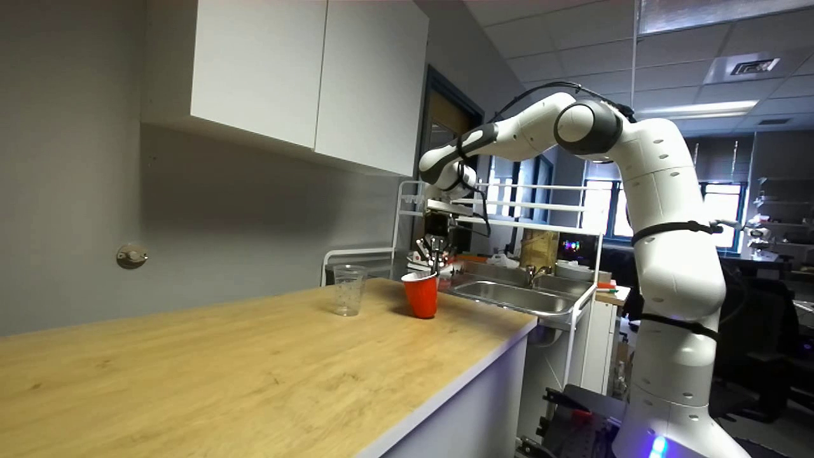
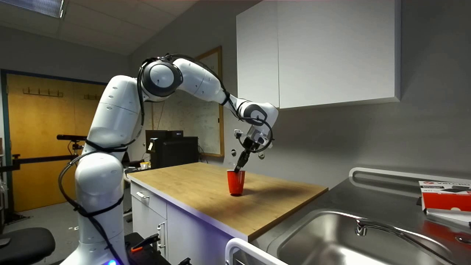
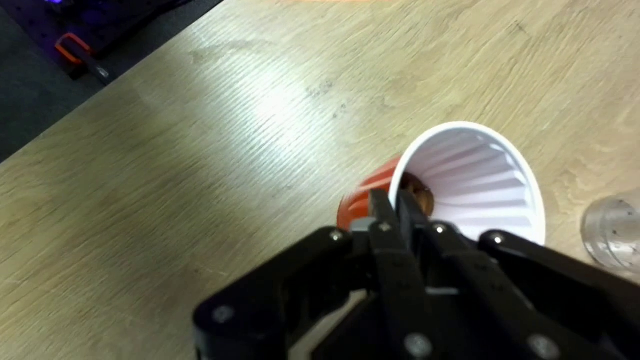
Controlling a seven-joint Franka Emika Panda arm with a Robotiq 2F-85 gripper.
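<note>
A red cup with a white inside is near the sink end of the wooden counter, leaning a little in exterior view 1. My gripper is shut on its wall, one finger inside the rim and the other outside, as the wrist view shows. Inside the cup lies something brown and rounded, partly hidden by a finger. In exterior view 2 the gripper reaches down to the rim of the red cup. Whether the cup's base touches the counter is hard to tell.
A clear plastic cup stands close by on the counter, to the left in exterior view 1. The sink lies past the counter's end. White cabinets hang above. Much of the wooden counter is bare.
</note>
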